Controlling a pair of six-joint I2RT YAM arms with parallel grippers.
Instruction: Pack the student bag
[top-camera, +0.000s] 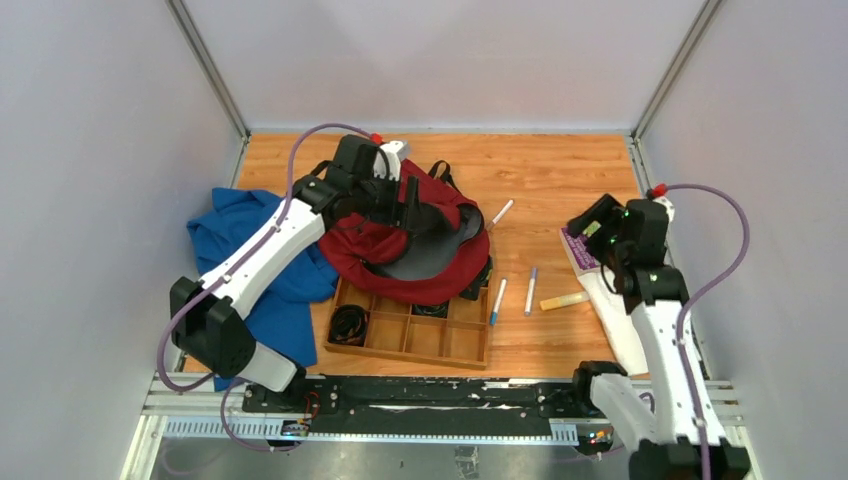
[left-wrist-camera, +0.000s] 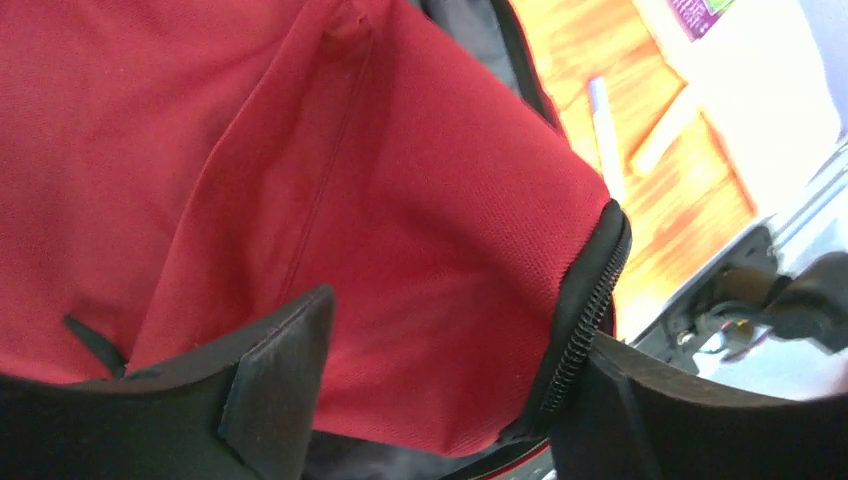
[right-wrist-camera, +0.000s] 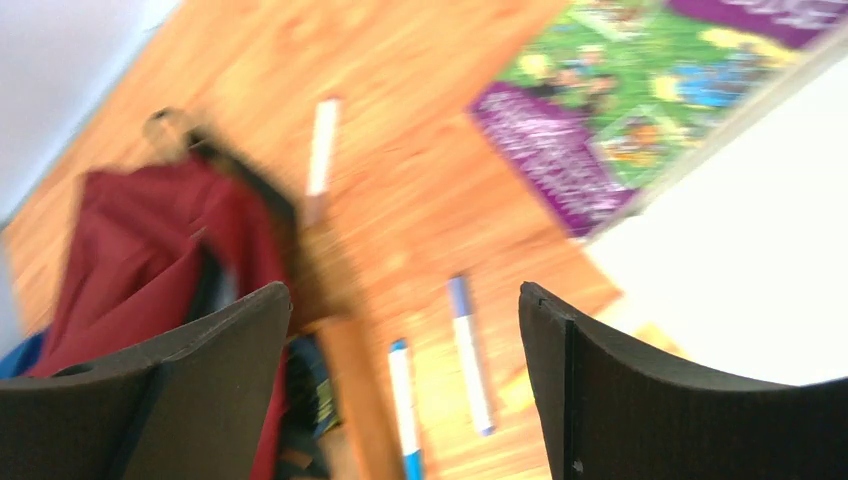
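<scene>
The red backpack (top-camera: 390, 270) lies on a wooden organizer (top-camera: 447, 345), its grey interior showing. My left gripper (top-camera: 398, 205) is over it, part open, with red fabric and a zipper (left-wrist-camera: 590, 310) near its fingers; I cannot tell whether it grips them. My right gripper (top-camera: 590, 220) is open above a purple-green book (right-wrist-camera: 630, 110) and white cloth (top-camera: 615, 320), with nothing between its fingers.
A blue cloth (top-camera: 260, 290) lies at the left. Several markers (top-camera: 530, 292) and a yellow stick (top-camera: 563, 301) lie right of the organizer. Black cable coils (top-camera: 348, 324) sit in compartments. The back right of the table is fairly clear.
</scene>
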